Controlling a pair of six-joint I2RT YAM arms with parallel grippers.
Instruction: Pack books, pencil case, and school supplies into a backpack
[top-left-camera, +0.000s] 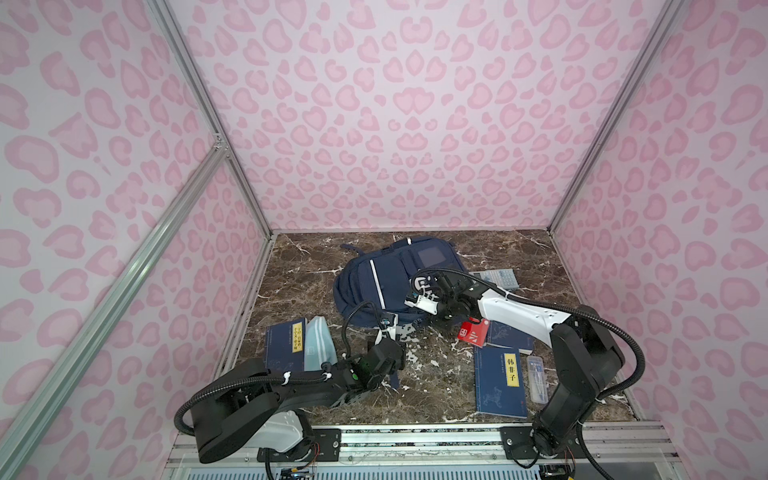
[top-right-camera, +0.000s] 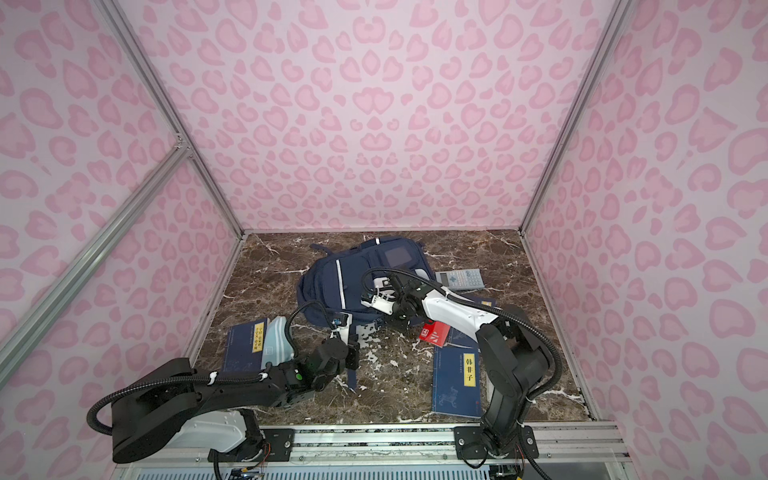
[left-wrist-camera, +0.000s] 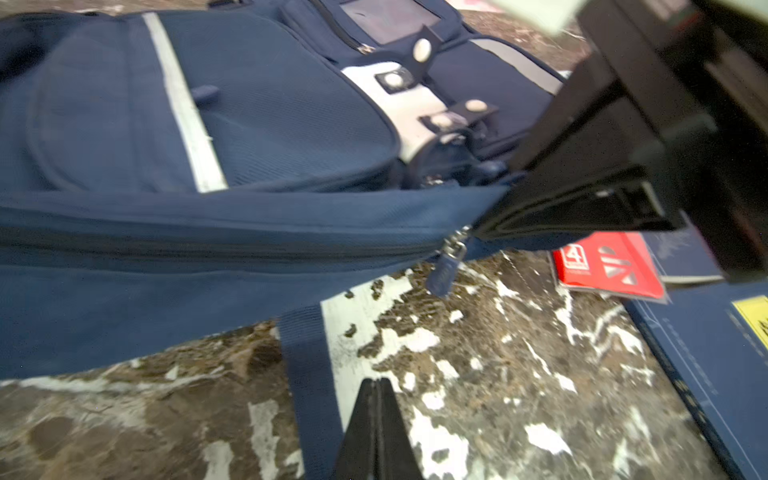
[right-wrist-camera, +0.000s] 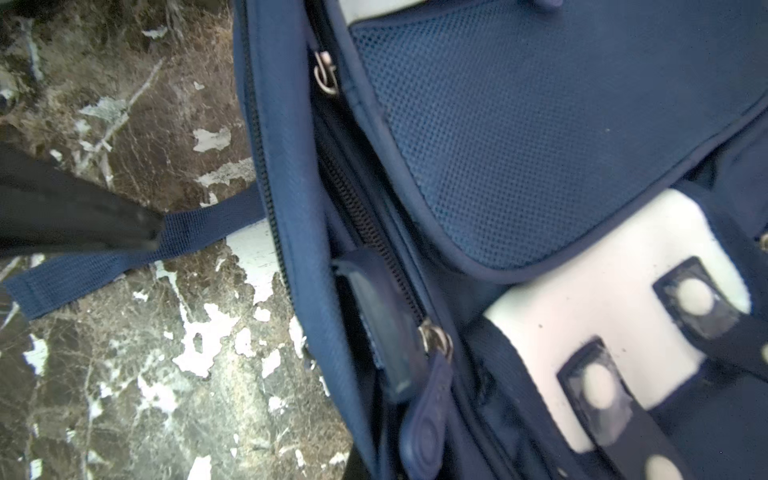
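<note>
The navy backpack (top-left-camera: 392, 280) lies on its back on the marble table, zipper side facing my arms. In the left wrist view, a zipper pull (left-wrist-camera: 444, 272) hangs from the zipper's right end. My left gripper is shut on nothing, below and left of that pull and clear of it, near a dangling strap (left-wrist-camera: 308, 384). My right gripper (top-left-camera: 417, 304) is at the bag's near edge, its black fingers (left-wrist-camera: 512, 216) against the fabric beside the pull. The bag largely hides its tips. Another pull (right-wrist-camera: 424, 424) shows in the right wrist view.
Blue books (top-left-camera: 500, 384) and a red packet (top-left-camera: 473, 331) lie at right, with a clear case (top-left-camera: 537, 380) beside them. A calculator (top-right-camera: 461, 279) sits behind the right arm. Another blue book (top-left-camera: 280, 344) and a light-blue pouch (top-left-camera: 318, 344) lie at left.
</note>
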